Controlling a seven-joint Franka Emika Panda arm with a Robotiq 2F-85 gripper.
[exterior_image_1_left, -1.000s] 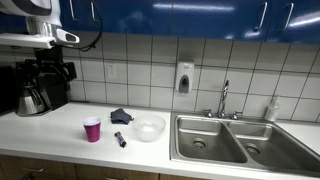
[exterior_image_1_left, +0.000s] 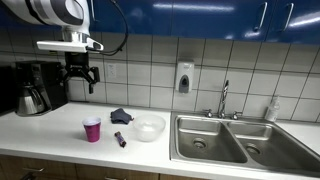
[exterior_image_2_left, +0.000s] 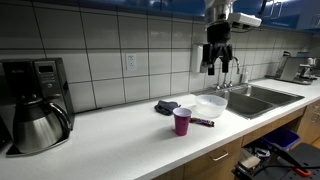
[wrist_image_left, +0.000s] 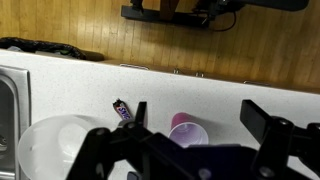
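High above the counter hangs my gripper (exterior_image_1_left: 81, 88), its two black fingers spread wide with nothing between them. In the wrist view the finger (wrist_image_left: 128, 143) on the left and the one on the right stand far apart. A magenta cup (exterior_image_1_left: 92, 129) stands upright on the counter below the arm, clear of the gripper. Right of it lies a small dark candy bar (exterior_image_1_left: 120, 139). A white translucent bowl (exterior_image_1_left: 149, 127) sits farther right, and a dark folded cloth (exterior_image_1_left: 121, 116) lies behind these.
A double sink (exterior_image_1_left: 200, 147) with a faucet is set in the counter at right. The coffee maker (exterior_image_2_left: 38, 105) stands at the other end. Wall-mounted, a white dispenser (exterior_image_1_left: 184, 77) hangs behind the sink. Counter space in front of the coffee maker is bare.
The arm and gripper have moved to the right and slightly down in exterior view 1, coming nearer above the cup. The counter objects have stayed where they were.
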